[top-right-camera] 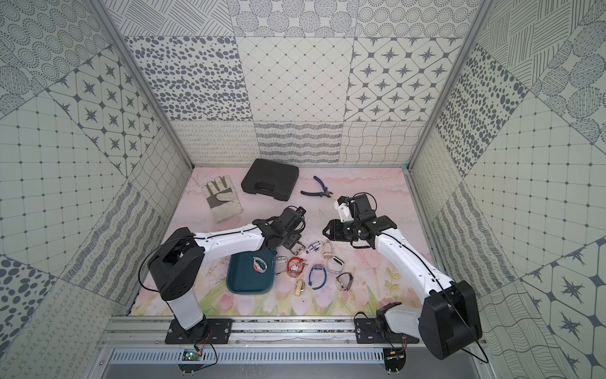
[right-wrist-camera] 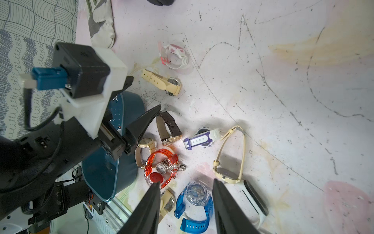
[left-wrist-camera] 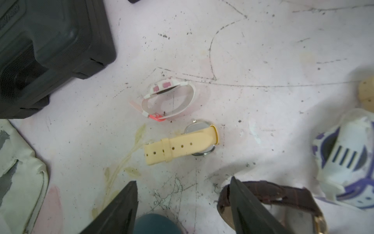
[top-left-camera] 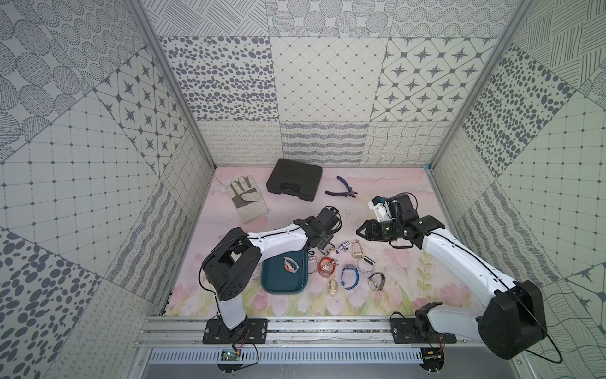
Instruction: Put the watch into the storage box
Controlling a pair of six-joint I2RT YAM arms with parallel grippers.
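Observation:
The teal storage box [top-left-camera: 285, 289] holds a white and orange watch [top-left-camera: 290, 264]. Over the tabletop past the box's back right corner, my left gripper has its fingers apart and nothing between them. Ahead of these fingers lies a cream-strapped watch [left-wrist-camera: 179, 145], with a pink and white watch [left-wrist-camera: 185, 104] beyond it. A brown watch [left-wrist-camera: 288, 193] sits by the right fingertip, partly behind it. My right gripper is open and empty, higher up to the right. In its view, a blue watch [right-wrist-camera: 196, 226] appears between the fingers, on the table below.
More watches crowd the table right of the box, among them a red one [right-wrist-camera: 150, 161] and a purple and white one [right-wrist-camera: 202, 138]. A black case [top-left-camera: 295, 178], pliers [top-left-camera: 341, 188] and a glove [top-left-camera: 247, 199] lie behind. Free table lies toward the back right.

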